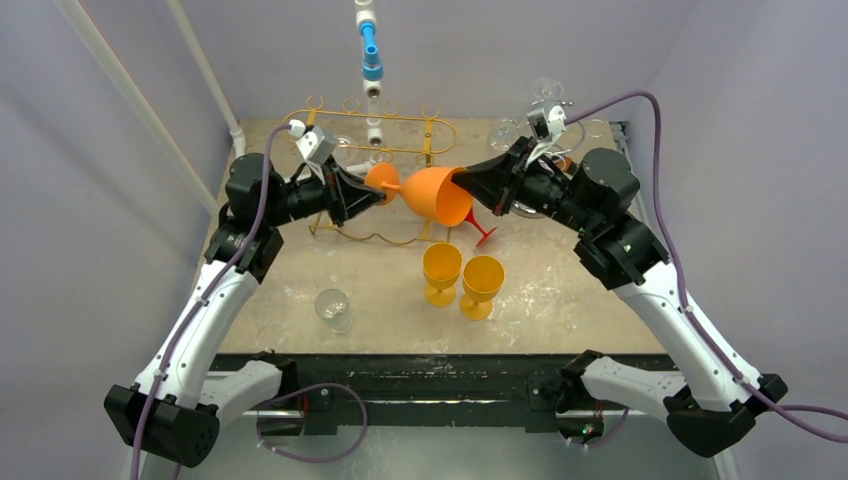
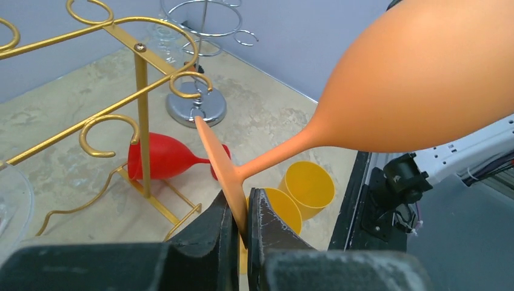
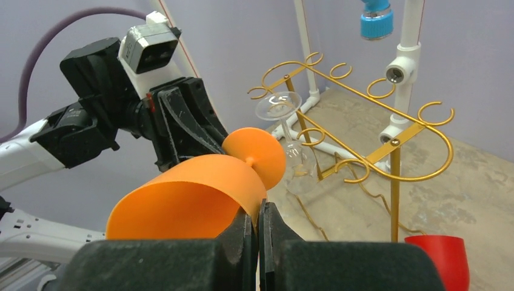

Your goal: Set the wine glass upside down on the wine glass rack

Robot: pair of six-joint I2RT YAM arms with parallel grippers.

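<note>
An orange wine glass (image 1: pixel 435 194) lies on its side in the air between both arms, its bowl toward the right and its foot toward the left. My left gripper is shut on the edge of the foot. On the bowl's rim, my right gripper is shut as well, the wall pinched between its fingers. The gold wine glass rack (image 1: pixel 398 118) stands behind and below the glass, with curled hooks along its top rails. A clear glass (image 3: pixel 297 157) hangs upside down at the rack's far end.
A red glass (image 2: pixel 166 156) lies on the table by the rack's post. Two yellow glasses (image 1: pixel 441 265) and a clear cup (image 1: pixel 333 308) stand nearer the front. A chrome stand (image 2: pixel 197 108) is at the back right. White pipe (image 1: pixel 374 110) hangs over the rack.
</note>
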